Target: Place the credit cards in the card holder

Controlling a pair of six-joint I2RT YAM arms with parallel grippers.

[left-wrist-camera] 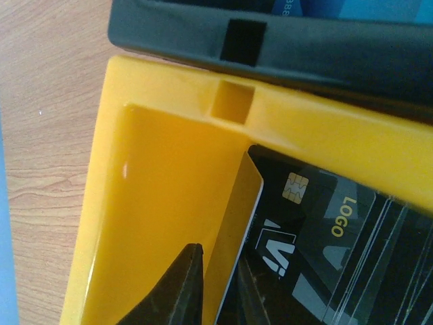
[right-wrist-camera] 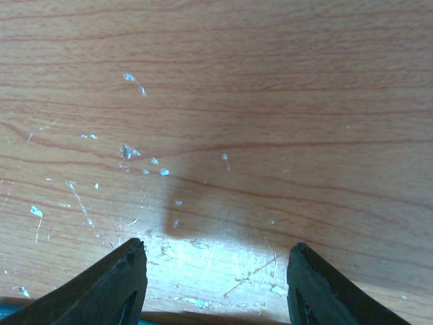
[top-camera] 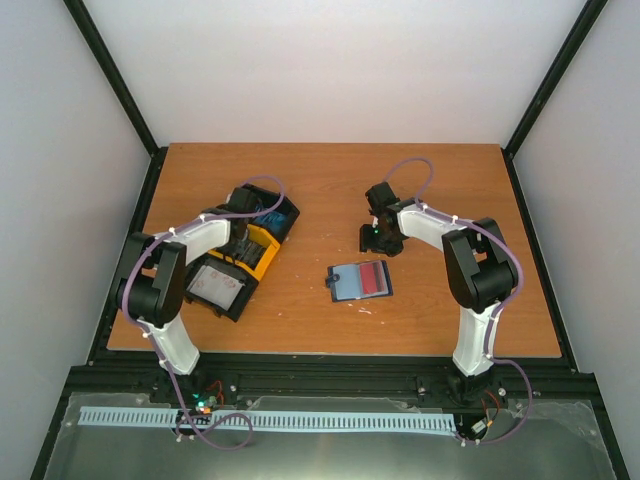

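In the left wrist view a black credit card (left-wrist-camera: 318, 230) with a chip and gold LOGO lies in a yellow tray (left-wrist-camera: 162, 176), and my left gripper is shut at the card's left edge; whether it grips the card is unclear. Blue cards (left-wrist-camera: 358, 8) sit in the black tray behind. From above, the card holder (top-camera: 350, 281), blue with red inside, lies open on the table. My right gripper is part open, empty, over bare wood just behind the holder.
A black tray with a pale insert (top-camera: 215, 287) sits at the front left beside the yellow one. The wooden table (top-camera: 460, 180) is clear at the back and right.
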